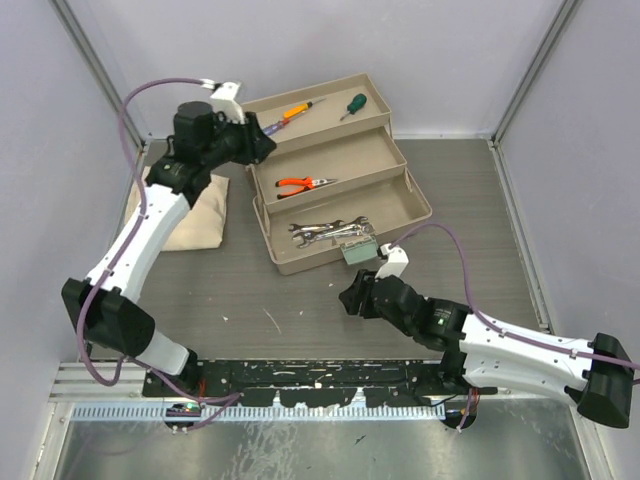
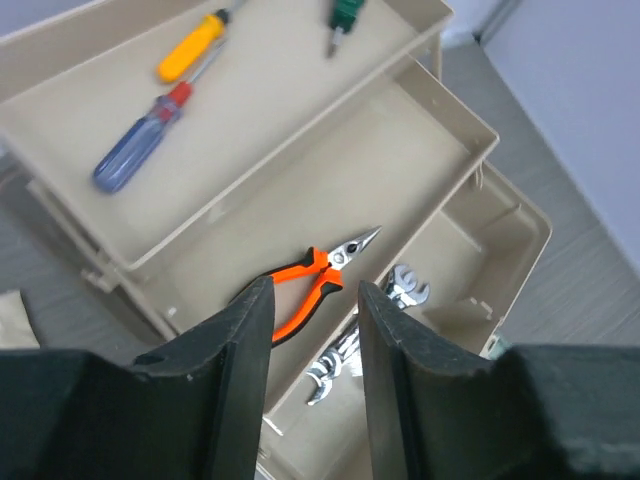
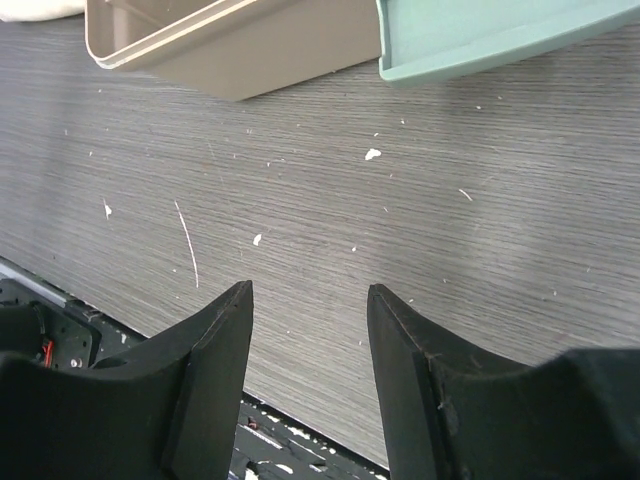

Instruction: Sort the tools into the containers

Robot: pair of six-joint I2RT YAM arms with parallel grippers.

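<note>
A stepped toolbox with three tiers stands at the back. Its top tray [image 1: 335, 118] holds a yellow screwdriver [image 1: 300, 109], a blue screwdriver [image 2: 132, 152] and a green screwdriver [image 1: 357, 103]. Orange-handled pliers [image 2: 320, 285] lie in the middle tray [image 1: 350, 158]. Several wrenches [image 1: 325, 232] rest in the bottom tray [image 1: 395, 205]. My left gripper [image 1: 262, 146] is over the toolbox's left side, fingers apart and empty; the pliers show below it in the left wrist view. My right gripper is open and empty, in front of the toolbox over bare table.
A small green bin [image 1: 361, 250] hangs at the bottom tray's front edge. A beige cloth bag [image 1: 200, 222] lies left of the toolbox, partly behind my left arm. Bare grey table [image 1: 280, 310] stretches across the front, with free room at right too.
</note>
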